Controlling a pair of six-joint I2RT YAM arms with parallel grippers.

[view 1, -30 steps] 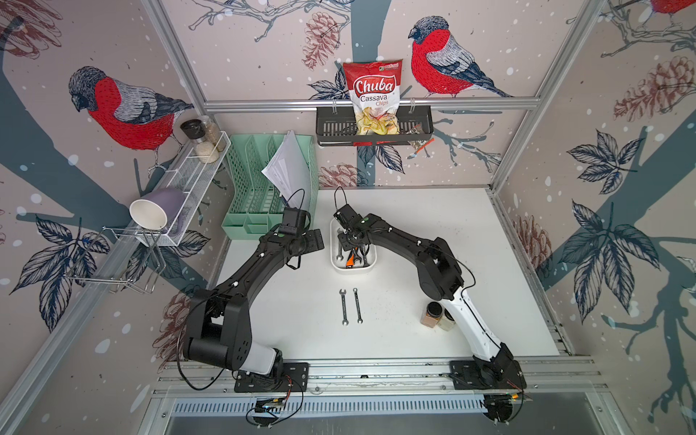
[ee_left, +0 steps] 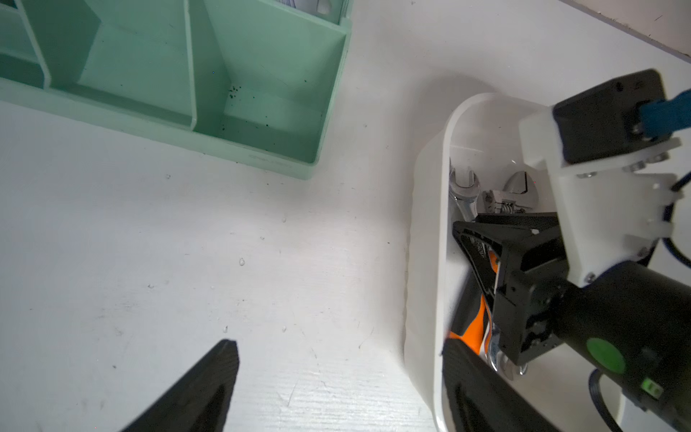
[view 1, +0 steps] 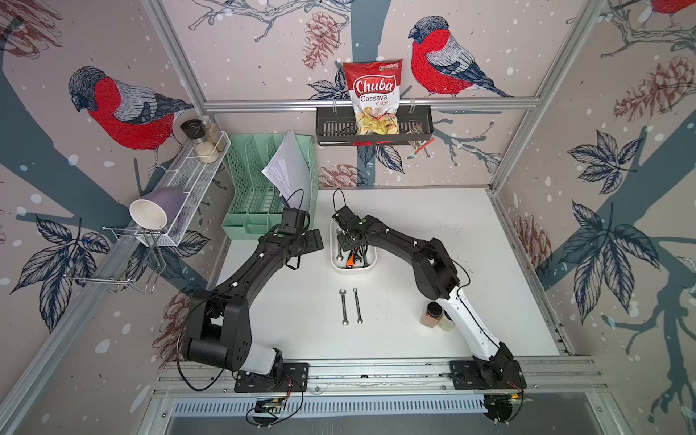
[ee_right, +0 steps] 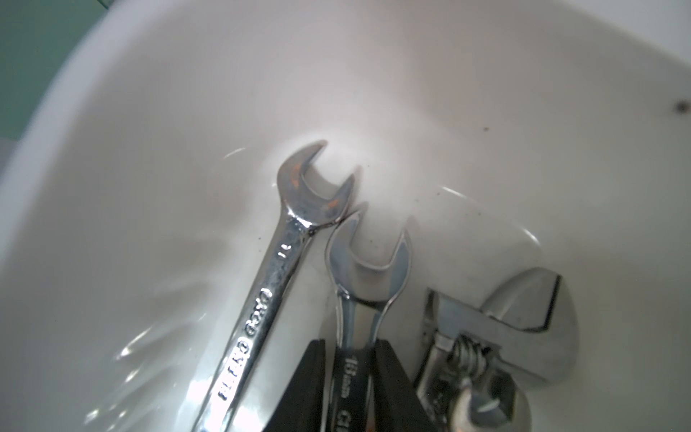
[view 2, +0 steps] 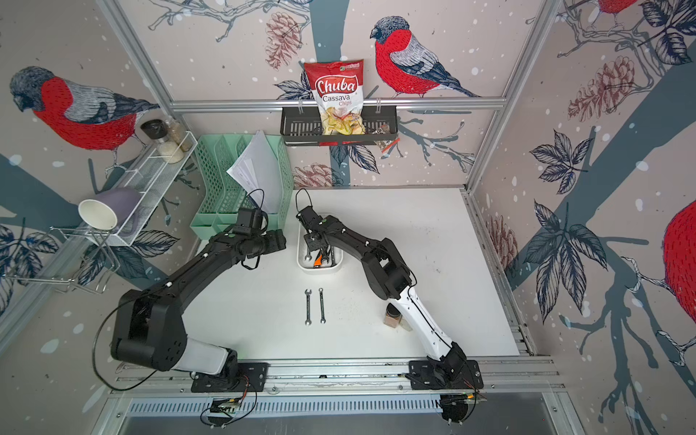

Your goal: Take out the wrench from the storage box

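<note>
The white storage box holds wrenches, an adjustable wrench and orange-handled tools. My right gripper is down inside it, its fingertips either side of the shank of a middle open-end wrench; whether they grip it is unclear. Another wrench lies to its left. My left gripper hangs open beside the box, empty. Two wrenches, a left one and a right one, lie on the table in front of the box.
A green organizer with papers stands at the back left, behind my left gripper. Two spice jars stand at the front right, beside the right arm. The table's right side is otherwise clear.
The right arm has shifted very slightly within the box area. The left arm has not moved.
</note>
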